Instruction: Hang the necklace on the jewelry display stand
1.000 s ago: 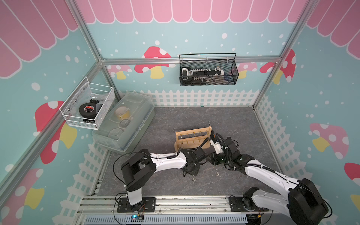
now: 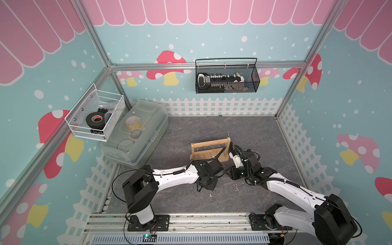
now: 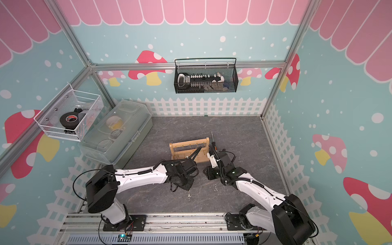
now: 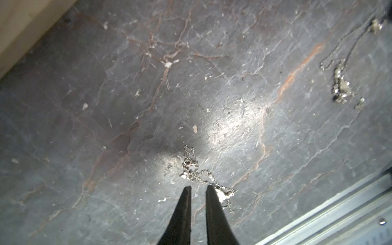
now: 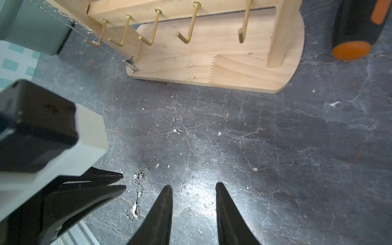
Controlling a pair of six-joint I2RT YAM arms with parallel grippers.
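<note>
A silver necklace [image 4: 222, 194] lies bunched on the grey table, just beyond the fingertips of my left gripper, which is slightly open with nothing held. A second necklace [image 4: 342, 89] lies to its right in the left wrist view. The wooden display stand [image 5: 249, 77] has a row of brass hooks [image 5: 187, 34]; a chain hangs at its left end. My right gripper is open and empty over bare table in front of the stand. My left gripper's body intrudes at the left of the right wrist view.
An orange-and-black tool [image 5: 351, 49] stands right of the stand. A lidded plastic box [image 2: 151, 122] occupies the left back, below a white wire basket [image 2: 81, 130]. A black basket [image 2: 226, 89] hangs on the back wall. The back table is otherwise clear.
My left arm's elbow and upper link have shifted leftward, and its gripper body has moved slightly. My right arm shows no visible change.
</note>
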